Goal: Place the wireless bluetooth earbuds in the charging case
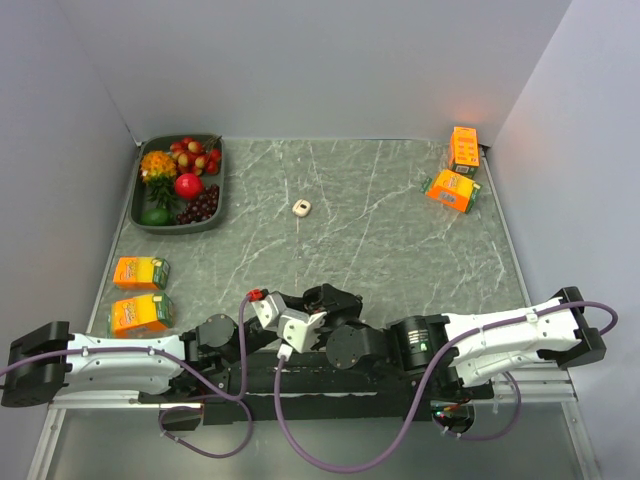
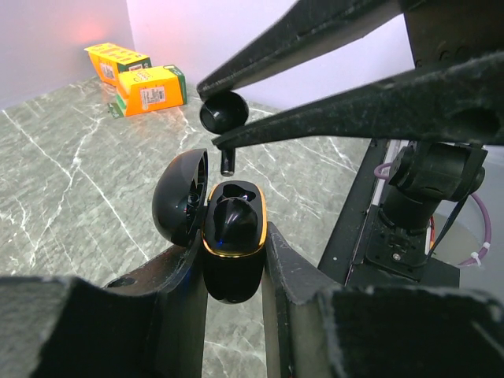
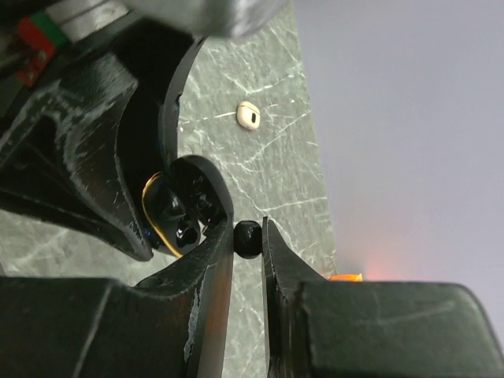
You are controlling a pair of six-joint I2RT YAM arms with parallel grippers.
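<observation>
The open black charging case (image 2: 233,236) with gold rim is gripped by my left gripper; its lid (image 2: 173,197) stands up beside it. Above the case, my right gripper is shut on a black earbud (image 2: 224,118), its stem pointing down just over the case. In the right wrist view the earbud (image 3: 247,239) sits between the fingertips, right beside the case (image 3: 169,213). In the top view both grippers meet low at the centre, hiding these small objects.
A white mouse-like object (image 1: 301,208) lies mid-table. A fruit tray (image 1: 140,200) is at back left; orange boxes stand at left (image 1: 141,273) and back right (image 1: 453,190). The middle of the table is otherwise clear.
</observation>
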